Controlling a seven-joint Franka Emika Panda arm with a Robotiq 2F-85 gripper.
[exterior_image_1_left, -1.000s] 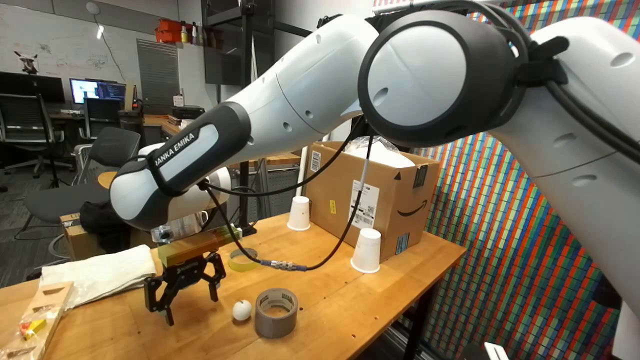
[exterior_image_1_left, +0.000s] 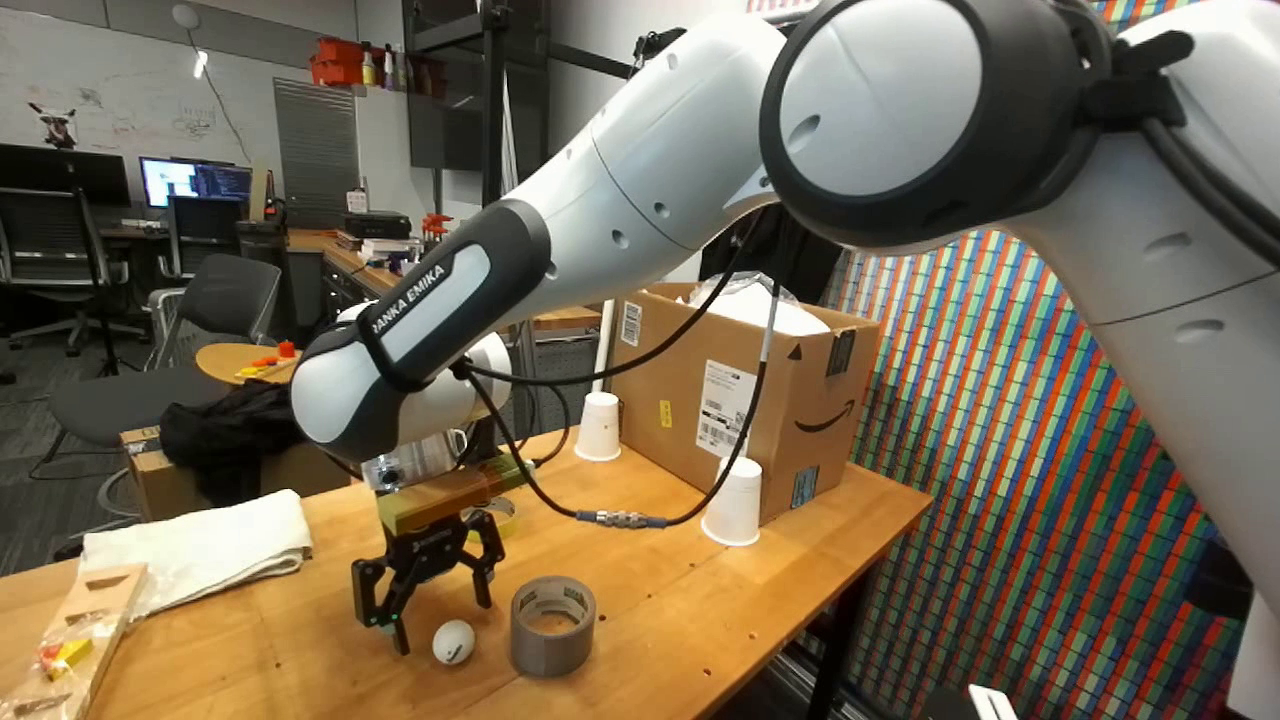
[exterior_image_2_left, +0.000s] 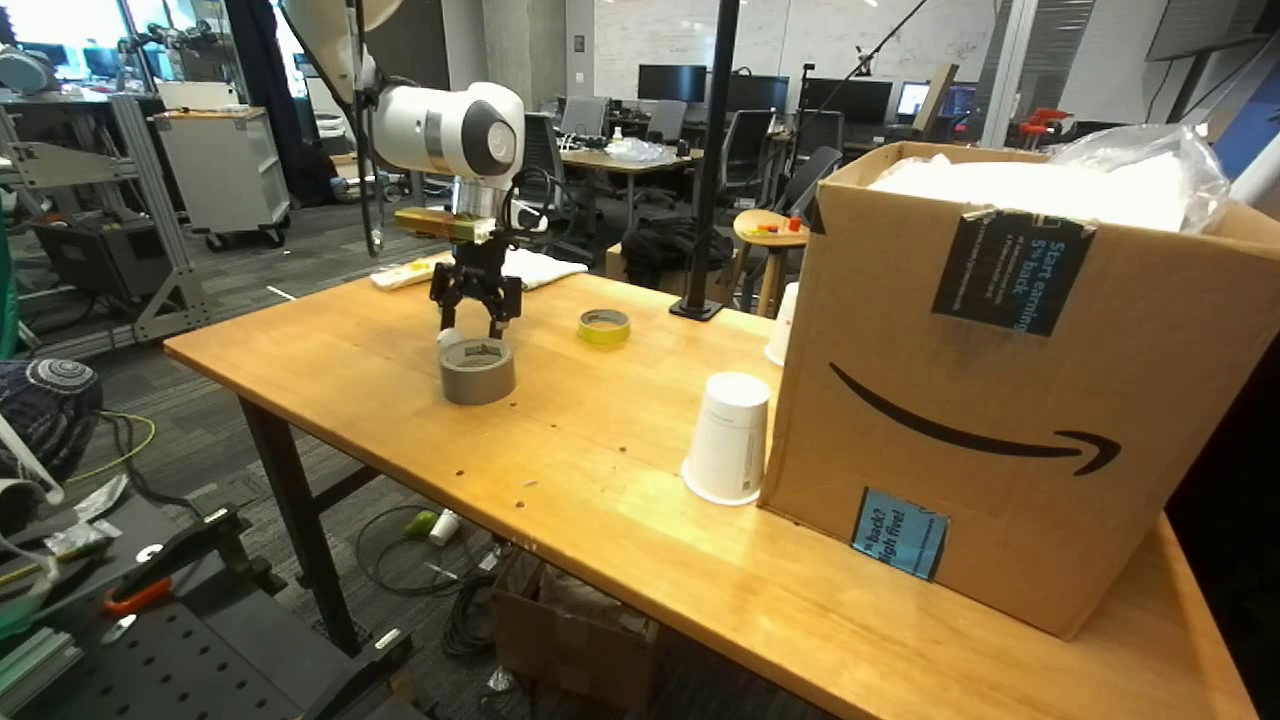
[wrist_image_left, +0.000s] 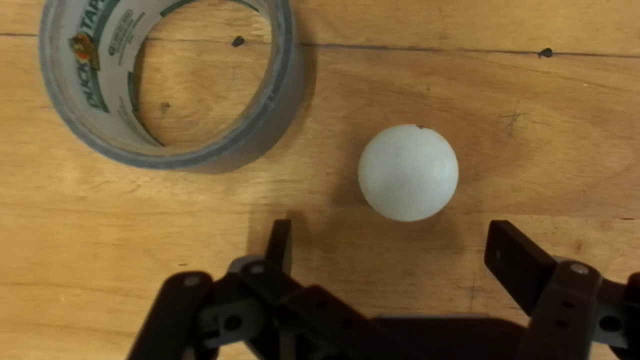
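A white ball (wrist_image_left: 408, 173) rests on the wooden table, apart from the grey duct tape roll (wrist_image_left: 286, 99) at its side. My gripper stands open above the tabletop, its two black fingers spread wide with only bare wood between them. In the wrist view the ball lies just beyond the fingertips, nearer the right one across the gap. From the first exterior view, the gripper (exterior_image_1_left: 445, 620) is directly behind the ball (exterior_image_1_left: 453, 642). The second exterior view shows the tape roll (exterior_image_2_left: 477, 379) in front of the ball (exterior_image_2_left: 449, 338), partly covering it.
A yellow tape roll (exterior_image_2_left: 603, 326) lies farther back. Two white cups (exterior_image_1_left: 734, 504) stand upside down by a large cardboard box (exterior_image_1_left: 768, 384). A folded white cloth (exterior_image_1_left: 198, 548) and a wooden piece (exterior_image_1_left: 90, 630) occupy the other end.
My arm and open gripper have moved rightward and slightly lower in the first exterior view, toward the ball. The ball has shifted left and forward, away from the grey tape roll.
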